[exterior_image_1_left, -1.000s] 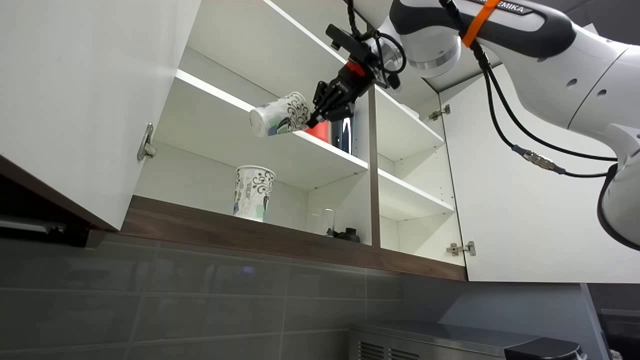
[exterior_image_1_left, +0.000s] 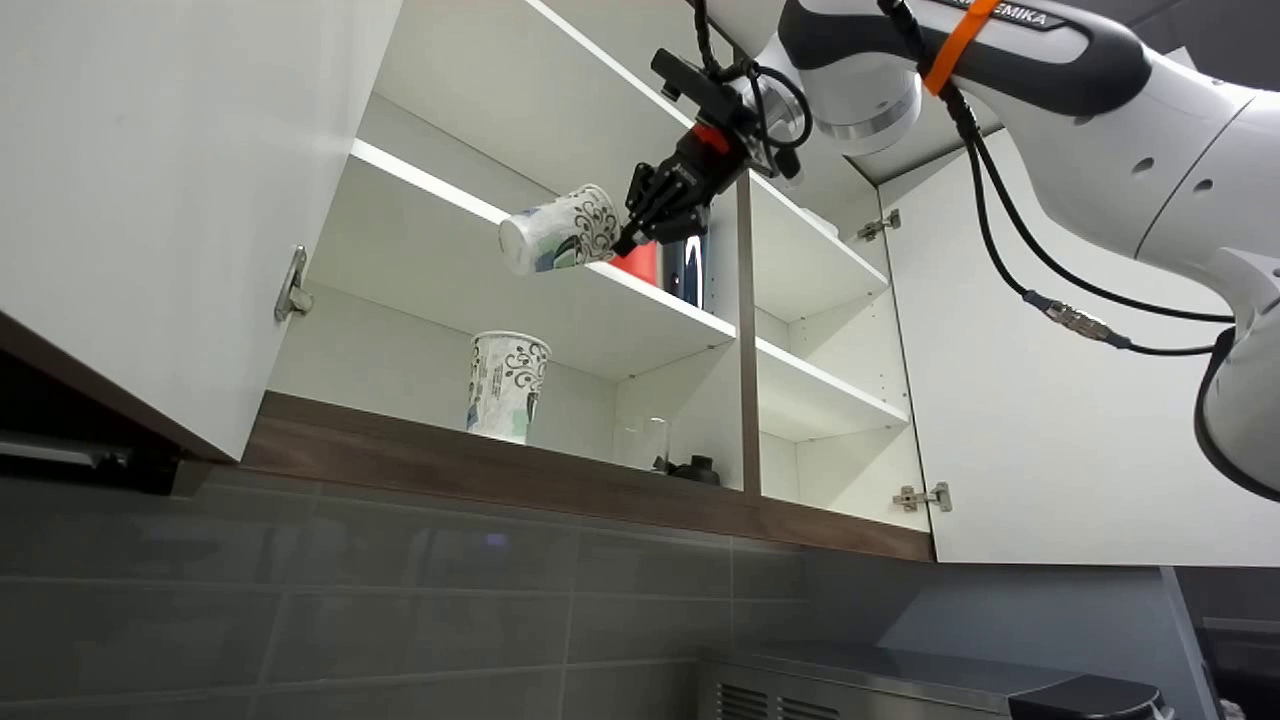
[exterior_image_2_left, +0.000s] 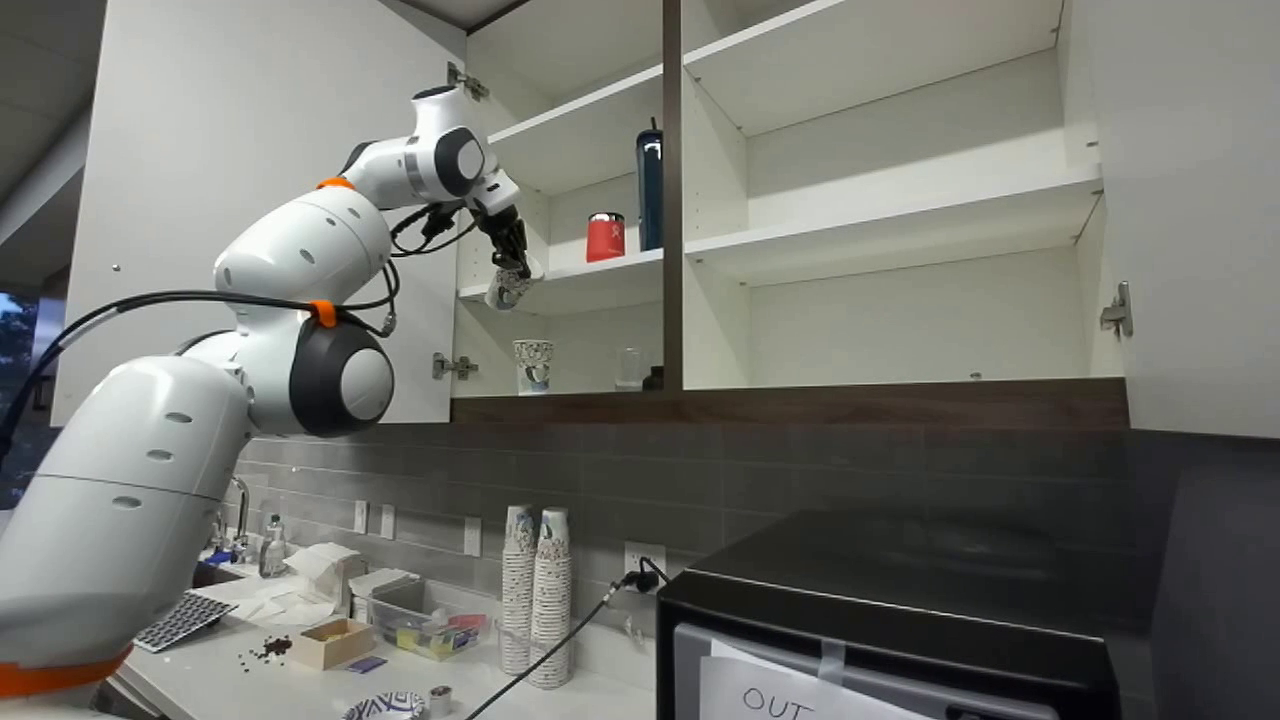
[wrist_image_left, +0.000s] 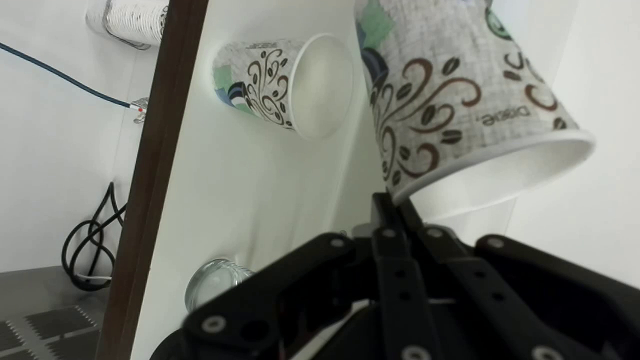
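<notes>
A patterned paper cup (exterior_image_1_left: 564, 230) hangs tilted in the air near the front of the cabinet's middle shelf, pinched at its rim. My gripper is shut on that rim; the wrist view has the held cup (wrist_image_left: 456, 90) with its open mouth toward the fingers. In exterior view 2 the gripper (exterior_image_2_left: 518, 266) partly covers the same cup (exterior_image_2_left: 509, 289). Below, a second patterned cup (exterior_image_1_left: 509, 386) stands upright on the cabinet's bottom shelf, with its open mouth (wrist_image_left: 324, 87) visible from the wrist.
A clear glass (wrist_image_left: 213, 282) and a dark object (exterior_image_1_left: 696, 470) are on the bottom shelf. The middle shelf bears a red mug (exterior_image_2_left: 606, 236) and a dark tumbler (exterior_image_2_left: 650, 188). Open cabinet doors (exterior_image_2_left: 240, 156) flank the shelves. The right-hand compartments (exterior_image_2_left: 912, 306) look mostly empty.
</notes>
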